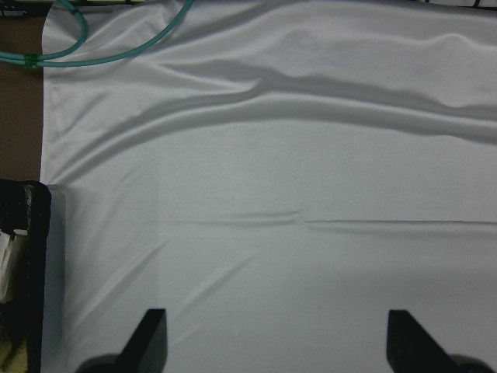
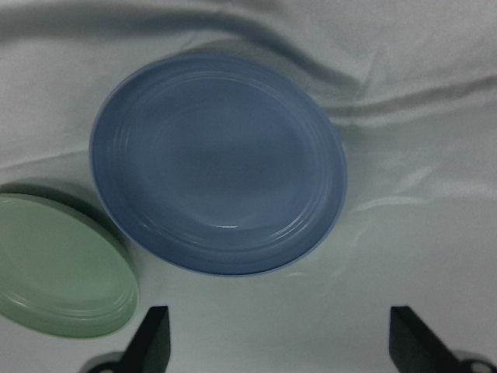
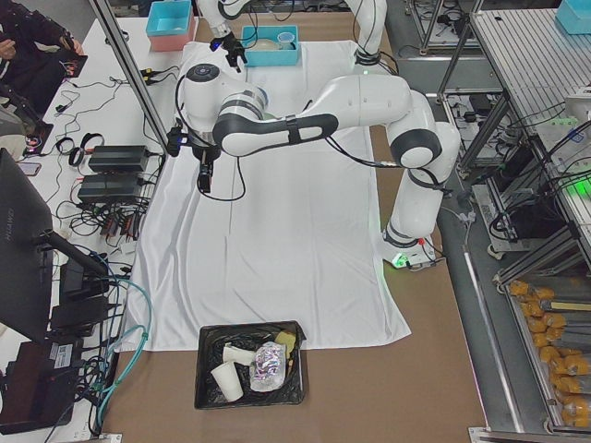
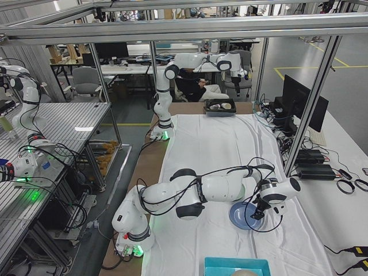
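My left gripper hangs open over bare white cloth (image 1: 272, 179), nothing between its fingers; a black bin (image 1: 35, 256) shows at the left edge of the left wrist view. My right gripper is open above the cloth, nothing held. Beyond its fingers in the right wrist view lie a blue plate (image 2: 217, 163) and, to its left, a green plate (image 2: 62, 272). In the camera right view the blue plate (image 4: 237, 217) is partly hidden by the right arm.
A blue container (image 3: 271, 57) stands at the far end in the camera left view. The black bin (image 3: 249, 392) holds cups and wrappers. The cloth's middle is clear. Cables and devices line the side table (image 3: 120, 55).
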